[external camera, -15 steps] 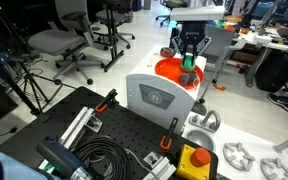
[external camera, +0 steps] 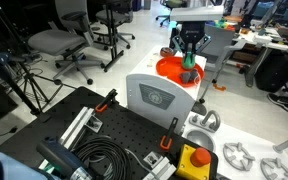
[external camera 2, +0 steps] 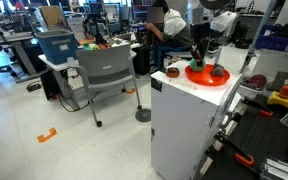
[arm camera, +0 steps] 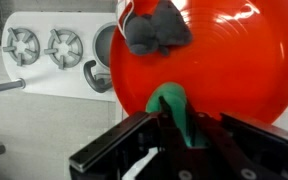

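A round red-orange plate [arm camera: 239, 55] lies on the white counter, and a dark grey soft object [arm camera: 156, 28] rests near its edge. Over the plate, my gripper is shut on a green object [arm camera: 170, 98], whose tip sticks out between the dark fingers. Exterior view 1 has the green object [external camera: 189, 61] just above the plate [external camera: 167, 67], beside the grey object [external camera: 189, 77]. From the side, the green object [external camera 2: 196, 65] appears at or just over the plate [external camera 2: 192, 76]; whether it touches cannot be told. The fingers hide much of it.
A small grey sink with a curved tap [arm camera: 104, 45] and toy stove burners [arm camera: 59, 48] lie beside the plate in the wrist view. Near the counter's far edge is a small brown item [external camera 2: 172, 71]. An emergency-stop box [external camera: 195, 162] and coiled black cable [external camera: 102, 158] occupy the foreground.
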